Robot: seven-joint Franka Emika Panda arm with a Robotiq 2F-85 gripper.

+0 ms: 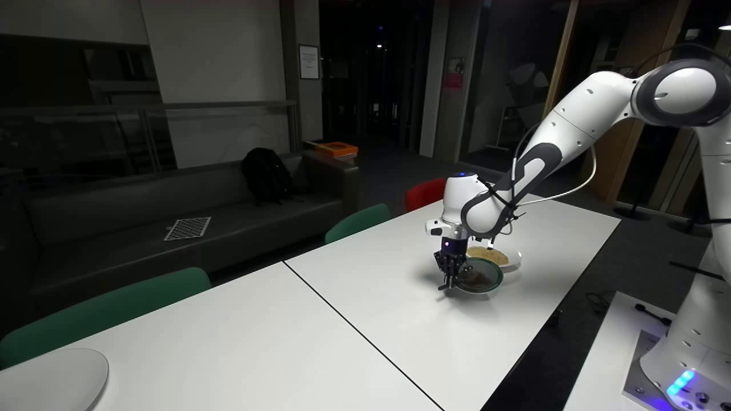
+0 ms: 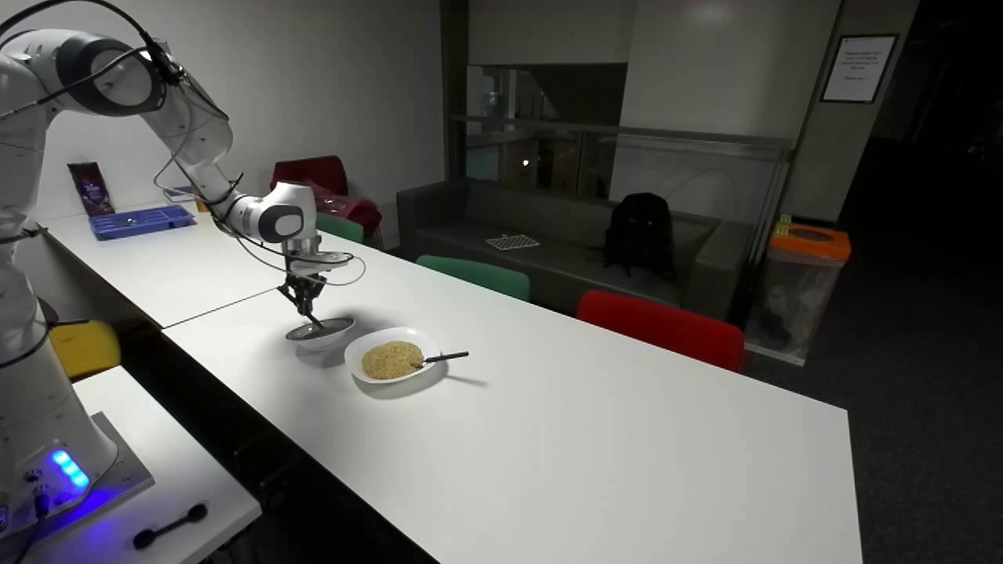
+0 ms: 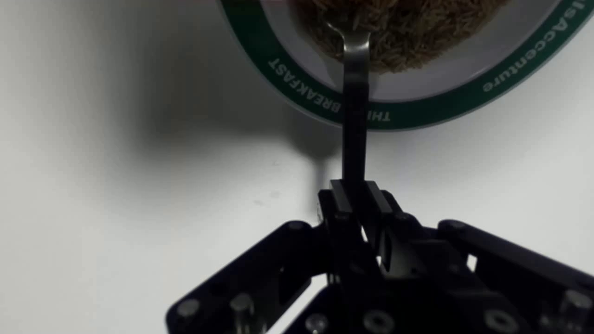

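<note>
In the wrist view my gripper is shut on the black handle of a spoon. The spoon's metal end reaches over the rim of a green-rimmed bowl and into brown grains, which hide its tip. Exterior view 2 shows the same bowl on the white table, tilted, with my gripper above its far side. Beside it lies a white dish of yellowish grains. A second dark-handled utensil rests in that dish, its handle sticking out over the rim.
A blue tray stands at the table's far end. Green chairs and a red chair line the far edge. The table beyond the white dish is otherwise bare, as is most of its surface in exterior view 1.
</note>
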